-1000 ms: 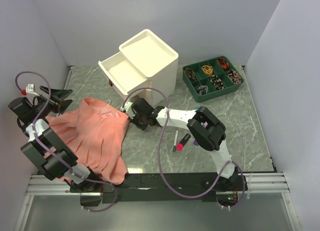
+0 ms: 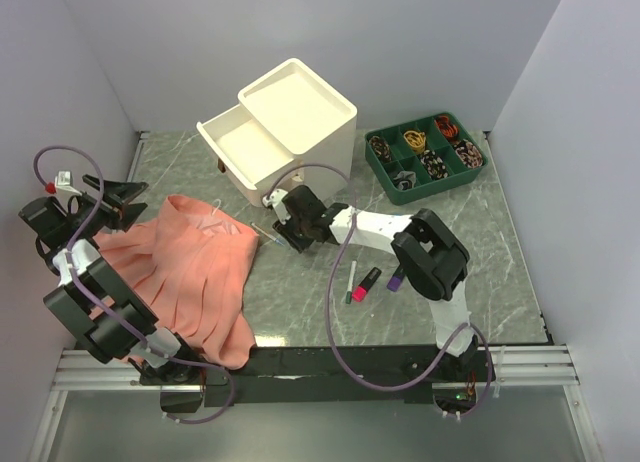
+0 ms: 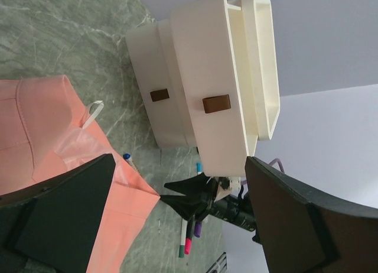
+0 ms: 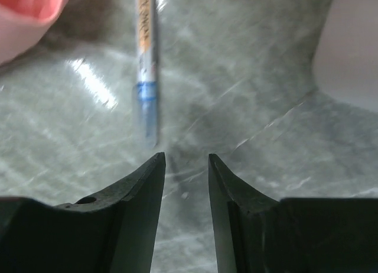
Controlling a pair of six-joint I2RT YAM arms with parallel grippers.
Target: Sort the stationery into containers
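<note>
A slim pen with a blue clear cap [image 4: 147, 101] lies on the table by the edge of the pink bag [image 2: 190, 262]. My right gripper is open just off the pen's capped end, with only bare table between its fingers. From above, that pen [image 2: 268, 234] shows left of the right gripper [image 2: 284, 232]. At the far left, over the bag's upper corner, my left gripper [image 2: 132, 204] stands open and empty. A green-ended marker [image 2: 351, 282], a black marker with a pink cap [image 2: 368, 283] and a purple marker [image 2: 396, 279] lie below the right arm.
A white cabinet [image 2: 330, 147] with its drawer [image 2: 232, 147] pulled out stands at the back. The green compartment tray [image 2: 425, 192], holding several coiled items, sits back right. The front middle of the table is clear.
The fingers of my right gripper closed without catching the slim pen beside the pink bag. My right gripper has shifted right, away from the bag's edge, and the pen there has come into sight. The left arm has barely moved.
</note>
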